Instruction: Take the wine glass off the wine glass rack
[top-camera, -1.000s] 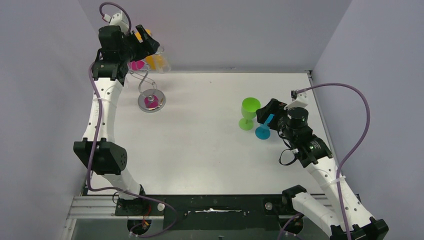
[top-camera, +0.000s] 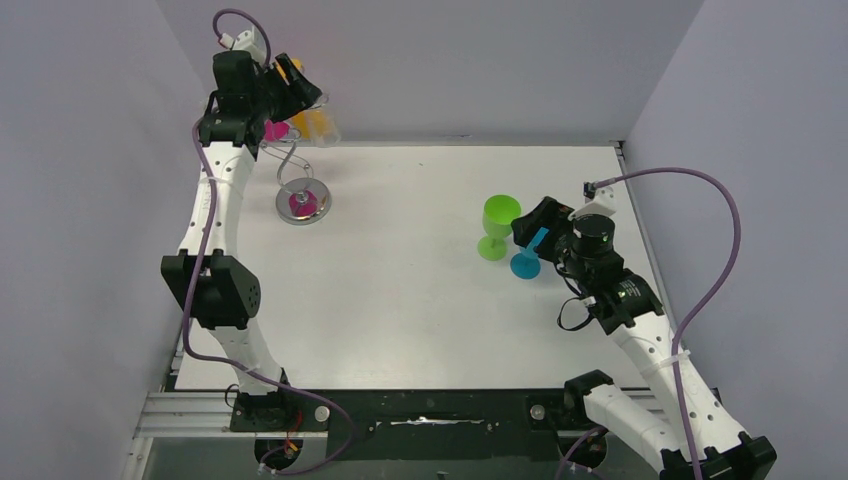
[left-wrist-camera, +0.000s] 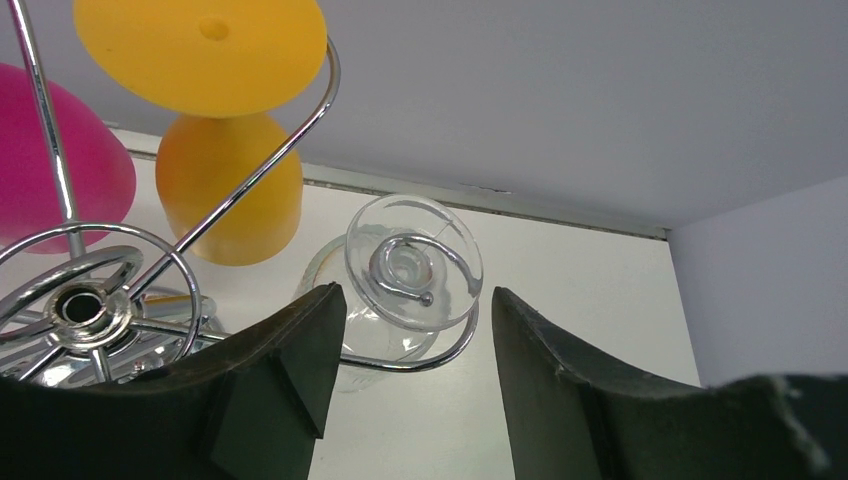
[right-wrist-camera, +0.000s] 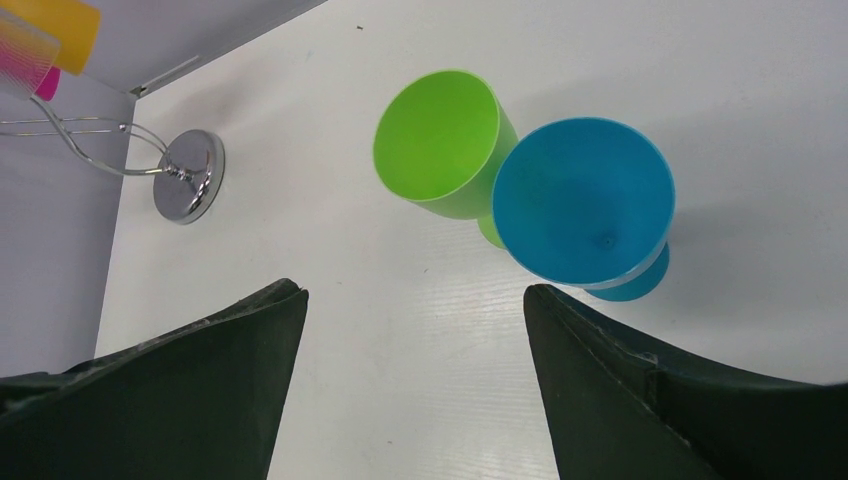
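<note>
The wine glass rack is chrome, with a round base (top-camera: 302, 203) at the table's far left. A clear wine glass (left-wrist-camera: 413, 262) hangs upside down from one of its wire hooks, foot uppermost. My left gripper is part open, its fingertips on either side of the clear foot; contact does not show. A yellow glass (left-wrist-camera: 205, 50) and a pink one (left-wrist-camera: 55, 160) hang on other hooks. On the right of the table, my right gripper stands open and empty, close to a blue glass (right-wrist-camera: 585, 200) standing upright.
Beside the blue glass a green glass (right-wrist-camera: 440, 140) stands upright. The rack's wire arms (left-wrist-camera: 250, 185) run close by my left gripper. A wall closes off the table's far edge. Between the rack and the standing glasses the white table (top-camera: 400, 250) is bare.
Over the last second my left arm has shifted slightly right at the rack. The right arm and the glasses have stayed where they were.
</note>
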